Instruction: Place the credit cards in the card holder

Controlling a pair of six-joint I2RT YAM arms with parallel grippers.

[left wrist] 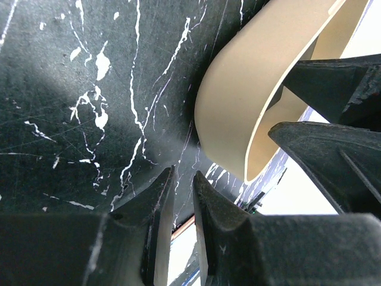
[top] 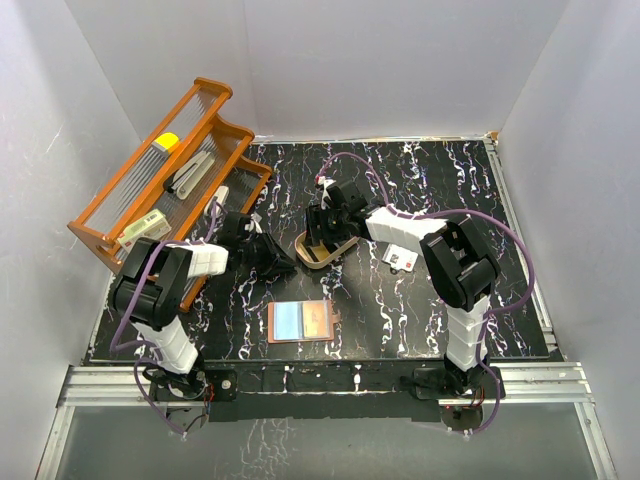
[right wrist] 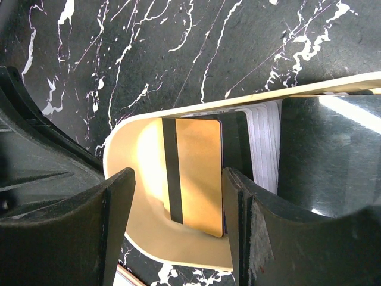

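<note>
An orange-tan card with a black stripe (right wrist: 199,176) stands in the cream oval container (right wrist: 143,235). Other cards (right wrist: 268,143), white-edged and dark, are lined up behind it. In the right wrist view my right gripper is open, its fingertips over the container on either side of the tan card's face. Close beside the container's rounded end, my left gripper is open with a narrow, empty gap over the dark table. The card holder (top: 301,321) lies spread flat near the front, showing a light blue panel and a tan one.
A wooden rack (top: 170,170) with several items fills the left side. To the right of the container lies a white item (top: 401,257), partly under the right arm. Bare marbled table surrounds the card holder. The two grippers are close together.
</note>
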